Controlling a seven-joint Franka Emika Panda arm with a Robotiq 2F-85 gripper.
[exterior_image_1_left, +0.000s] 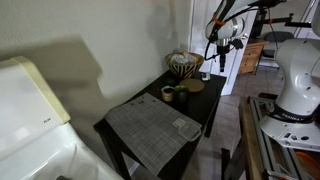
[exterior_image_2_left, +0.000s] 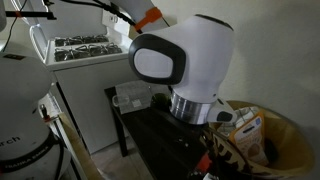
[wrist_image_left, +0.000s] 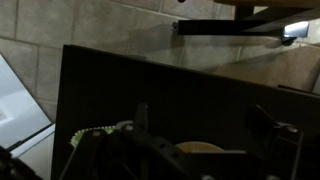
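My gripper (exterior_image_1_left: 222, 64) hangs at the far end of the black table (exterior_image_1_left: 208, 100), raised and apart from the things on it. In the wrist view the gripper stands open above the dark tabletop, with a wide gap between its dark fingers and nothing seen held. A round tan board (exterior_image_1_left: 193, 86) lies on the table near the wicker basket (exterior_image_1_left: 183, 65). A small white item (exterior_image_1_left: 205, 76) stands beside the board. Two small dark containers, one of them greenish (exterior_image_1_left: 168, 93), stand nearer the mat.
A grey mat (exterior_image_1_left: 155, 130) covers the near part of the table, with a clear dish (exterior_image_1_left: 187, 128) at its edge. Packets (exterior_image_2_left: 248, 137) fill the basket. A stove (exterior_image_2_left: 85, 50) stands beyond the table. Tiled floor (wrist_image_left: 130, 30) shows past the table edge.
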